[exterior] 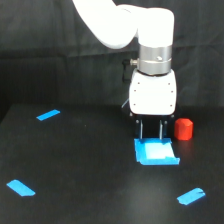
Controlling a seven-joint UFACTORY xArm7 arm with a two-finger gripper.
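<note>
My gripper (151, 133) hangs at the right of centre, with its two dark fingers (140, 129) spread and pointing down. Nothing shows between them. It stands over or just behind the far edge of a light square patch with a blue border (141, 155) on the black table. Whether the fingertips touch the surface is hard to tell. A small red block (183, 129) is to the right of the fingers, apart from them.
Blue tape strips lie at the back left (48, 115), front left (20, 188) and front right (190, 196) of the black table. The table's left and middle are clear. A dark curtain (50, 60) hangs behind.
</note>
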